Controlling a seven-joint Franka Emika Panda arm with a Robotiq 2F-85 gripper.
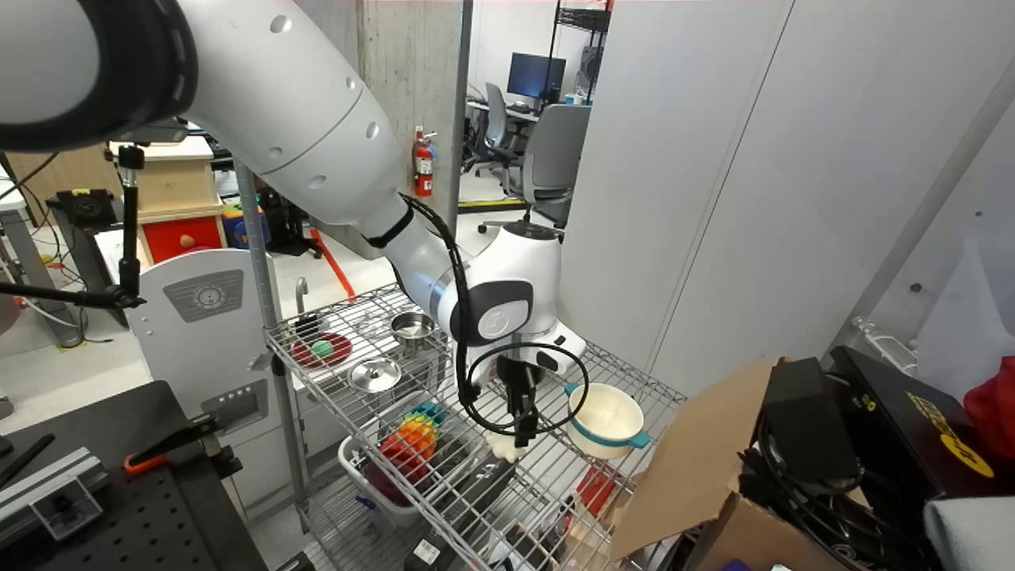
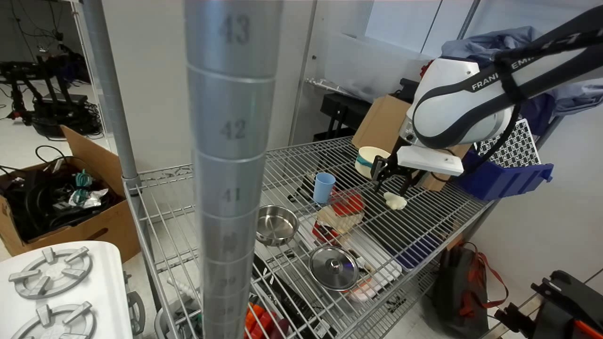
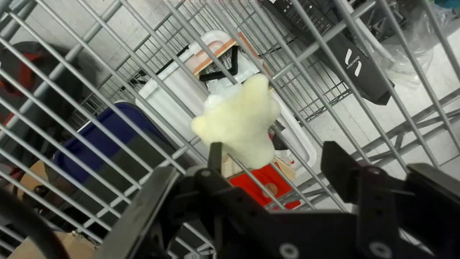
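Observation:
A pale yellow, lumpy soft piece lies on the wire shelf. In the wrist view it is beyond my fingertips and nearer the left finger. My gripper stands open, with a clear gap and nothing held between its fingers. Exterior view 2 has the gripper just above the pale piece. From exterior view 1, the dark fingers partly cover the pale piece.
A cream pot with teal handles stands close by on the shelf. A blue cup, a steel pan and a steel lid also rest there. A cardboard flap rises at the shelf's right side.

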